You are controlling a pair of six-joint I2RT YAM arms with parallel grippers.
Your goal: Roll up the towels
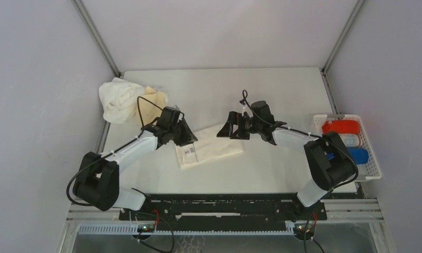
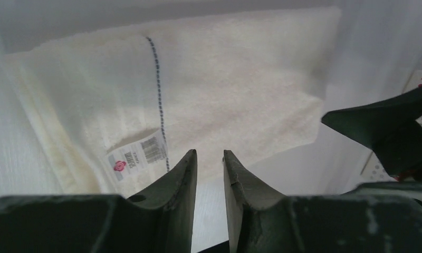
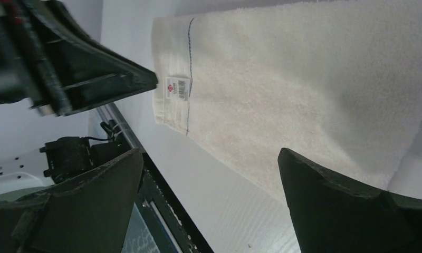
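A cream towel (image 1: pixel 214 149), folded into a flat strip, lies mid-table with its tagged end to the left. The white label (image 2: pixel 137 155) and a dark stitched line show at that end in the left wrist view. Above the towel's left end hovers my left gripper (image 1: pixel 189 140), its fingers part open with a narrow gap and no cloth between them. My right gripper is wide open over the towel's right part, and nothing lies between its fingers. Both wrist views show the towel (image 3: pixel 298 79) flat, apart from the fingertips.
Crumpled white towels (image 1: pixel 116 100) and a yellow cloth (image 1: pixel 152 103) are heaped at the back left. A white basket (image 1: pixel 374 163) on the right holds red, white and blue rolls. The table's back and right middle are otherwise clear.
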